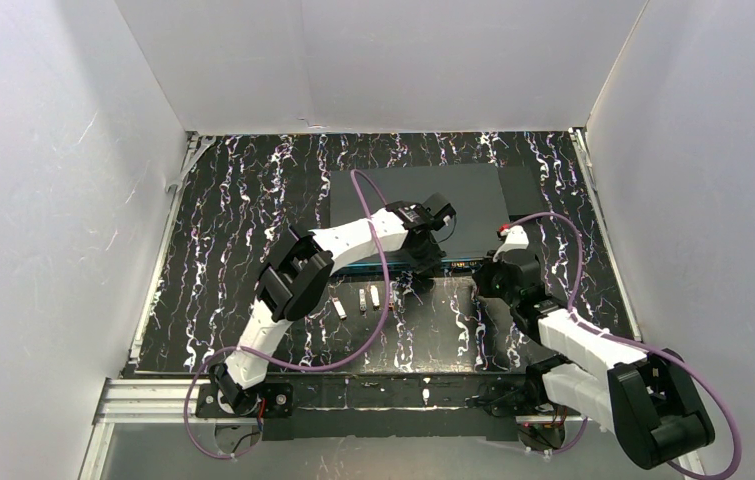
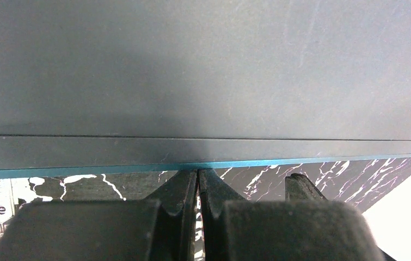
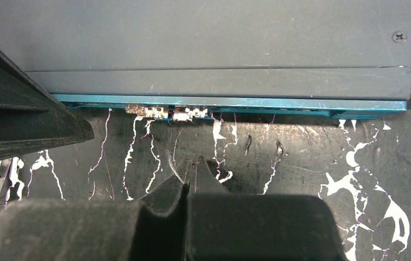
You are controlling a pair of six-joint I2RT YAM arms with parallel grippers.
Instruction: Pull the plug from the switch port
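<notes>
The grey switch lies flat, its blue-edged front facing me. In the right wrist view, metal modules sit along that front edge, with a paler metal plug just to their right. My right gripper is shut with nothing between its fingers. Its tips stand apart from the plug, on the near side of it. My left gripper is shut at the switch's front edge, its tips partly hidden under it; no held object shows.
Several small silver modules lie on the black marbled table left of centre. The left arm reaches over the switch, its dark body close beside the right gripper. Purple cables loop along both arms. Table front right is clear.
</notes>
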